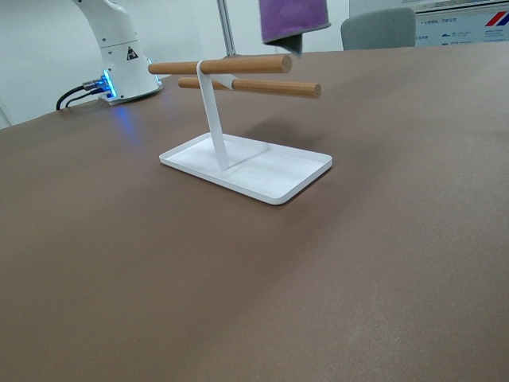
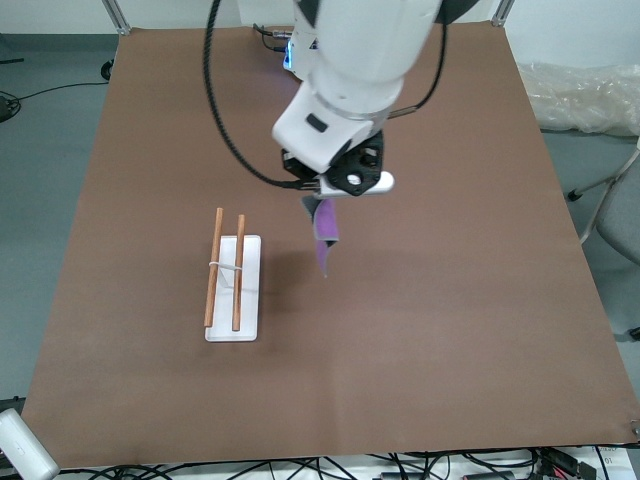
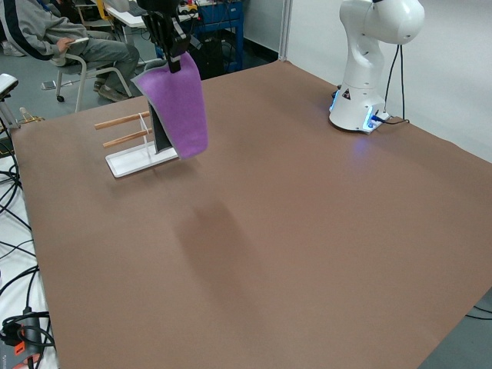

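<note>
My gripper point(image 3: 174, 63) is shut on a purple cloth point(image 3: 175, 108) with a dark grey underside, which hangs down from it. In the left view the cloth point(image 2: 325, 231) dangles beneath the black wrist bracket, above and right of a white rack point(image 2: 246, 288) with two wooden bars point(image 2: 239, 275). In the top view the cloth point(image 1: 293, 20) hangs above and a little right of the rack's bars point(image 1: 238, 65); the gripper is out of that frame. In the right view the cloth partly covers the rack point(image 3: 125, 164).
A white robot base point(image 3: 354, 111) with cables stands at the table's back edge. A white cylinder point(image 2: 25, 448) and cables lie along the near edge. The brown tabletop point(image 2: 420, 340) is otherwise clear. A person point(image 3: 100, 58) sits beyond the table.
</note>
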